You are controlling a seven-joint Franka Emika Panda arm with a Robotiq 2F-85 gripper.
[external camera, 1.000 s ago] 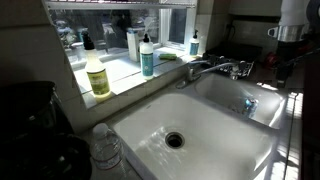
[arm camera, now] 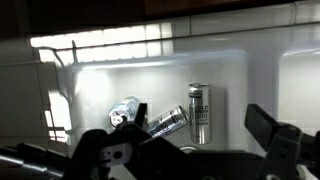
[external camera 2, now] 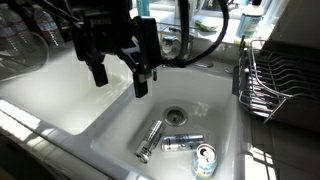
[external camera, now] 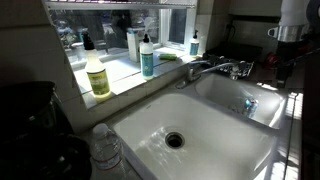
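My gripper (external camera 2: 120, 82) hangs over the double sink with its fingers wide apart and nothing between them. Three cans lie in one basin below it. In the wrist view, one silver can (arm camera: 200, 113) is between the lines of the fingers but well below them; another silver can (arm camera: 167, 122) lies slanted beside it. A white and blue can (arm camera: 124, 110) is farther left, its lower part close to the left finger in view. Exterior view 2 shows this white can (external camera 2: 206, 161) near the basin's front, apart from the silver ones.
The other basin (external camera: 205, 150) is empty. A faucet (external camera: 205, 68) reaches over the sink. Soap bottles (external camera: 96, 70) stand on the window ledge, and a clear bottle (external camera: 105, 148) stands left of the sink. A wire rack (external camera 2: 275, 80) borders the basin with the cans.
The arm at the right edge of exterior view 1 looks almost still, with at most a slight shift. The sink and the bottles are unchanged.
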